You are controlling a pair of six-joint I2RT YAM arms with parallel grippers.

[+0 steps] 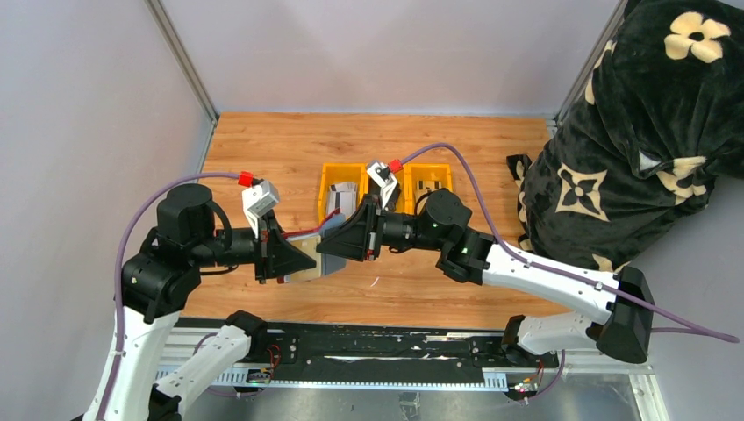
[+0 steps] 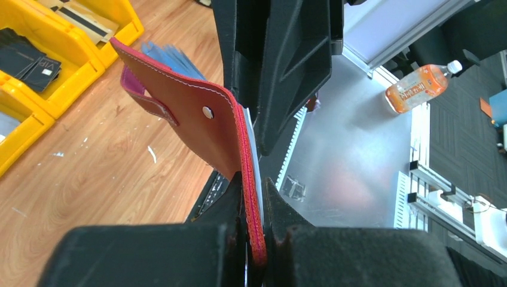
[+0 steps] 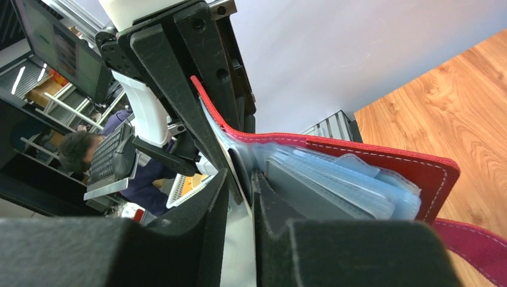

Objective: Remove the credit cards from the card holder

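Observation:
The red leather card holder [image 2: 185,119] hangs in the air between both grippers, its clear blue sleeves [image 3: 335,185] facing my right gripper. My left gripper is shut on the holder, gripping it near the red stitched edge. My right gripper reaches into the sleeves from the other side, with a thin pale card edge between or beside its fingertips; whether it has closed on it I cannot tell. In the top view the holder's tan face shows between the two grippers.
Yellow bins [image 1: 428,171] with cards stand on the wooden table [image 1: 263,145] behind the grippers. A dark patterned cushion [image 1: 632,140] fills the right side. The table's back left is clear.

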